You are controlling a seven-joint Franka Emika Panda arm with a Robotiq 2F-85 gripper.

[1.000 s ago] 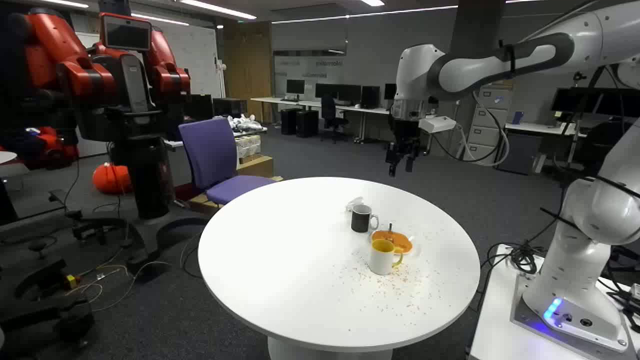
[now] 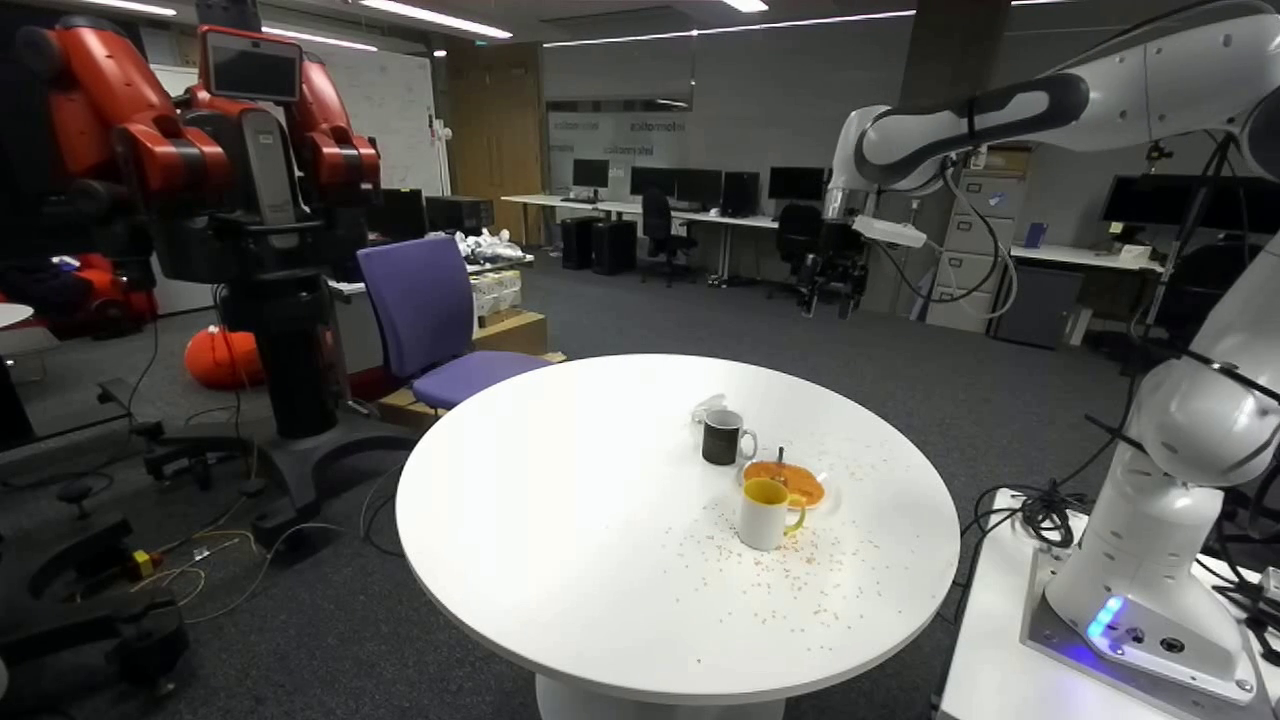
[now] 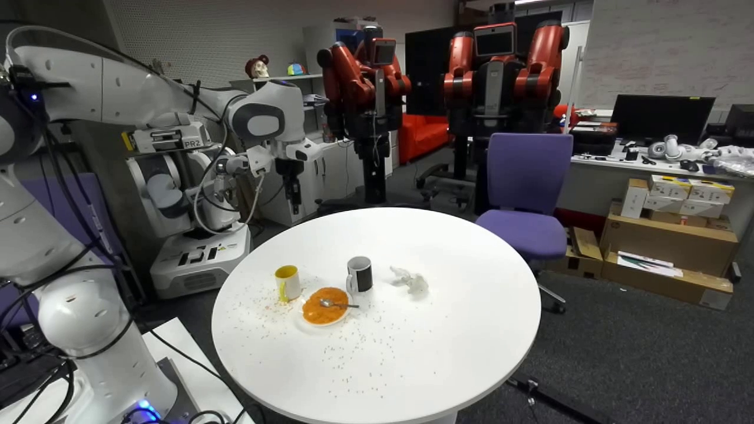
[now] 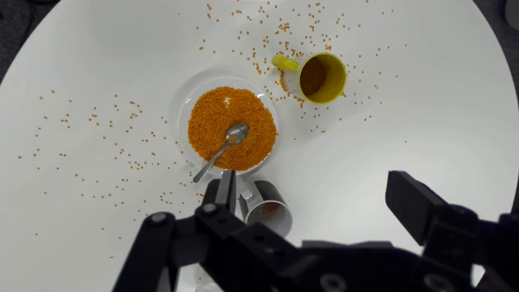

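Note:
High above the table, my gripper [image 2: 828, 306] stands open, its fingers wide apart with nothing between them in the wrist view. A white plate [image 4: 183, 127] below carries a heap of orange grains [image 4: 206, 119], and a metal spoon [image 4: 214, 159] rests on it with its handle over the rim. Beside the plate stands a white mug with a yellow inside [image 4: 335, 78]; some orange shows at its bottom. A black-and-grey mug [image 4: 266, 192] stands at the plate's other side, partly covered by a finger in the wrist view, with a little orange inside.
Orange grains lie scattered over the white round table [image 3: 452, 339] around the plate and mugs. Crumpled clear-white plastic [image 3: 417, 284] lies near the dark mug. Much of the tabletop toward the purple chair [image 3: 526, 184] is bare.
My arm has drawn back, carrying the gripper to the right in exterior view 1. The mugs, plate and spoon stay where they were.

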